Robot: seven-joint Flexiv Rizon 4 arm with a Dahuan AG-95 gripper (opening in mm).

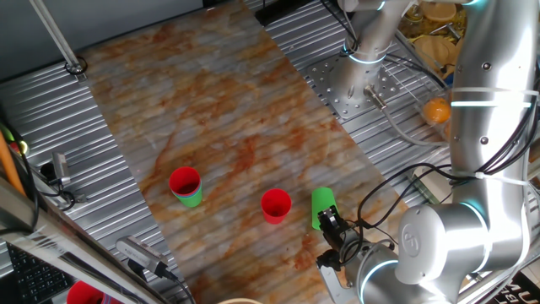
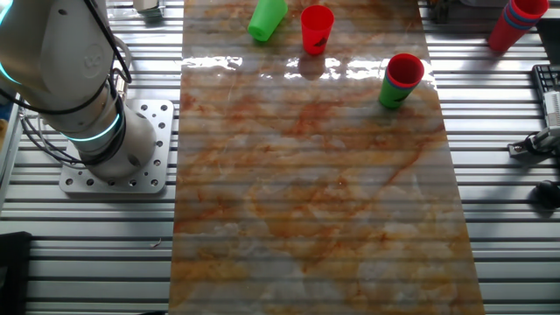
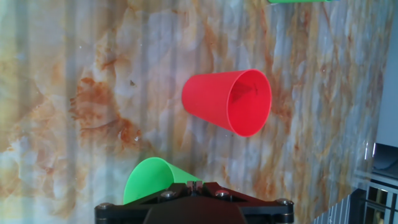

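Observation:
A green cup (image 1: pixel 323 205) is tipped over near the right edge of the marbled board, and in the wrist view its open mouth (image 3: pixel 149 181) faces left. Right against or over this cup is my gripper. Its fingertips meet and look shut; the gripper hides much of the cup, and whether any of its wall is pinched cannot be told. To the left in exterior view 1 a red cup (image 1: pixel 275 206) stands upright and empty. Further left, a red cup (image 1: pixel 185 180) sits nested in a green one (image 2: pixel 393 95).
The marbled board (image 2: pixel 289 219) is clear over its whole far part. Beyond its side, more stacked cups (image 2: pixel 511 26) stand by a keyboard (image 1: pixel 38 274). A camera on a mount (image 1: pixel 142 252) is near the board's edge. The arm's base (image 2: pixel 122 149) is on the opposite side.

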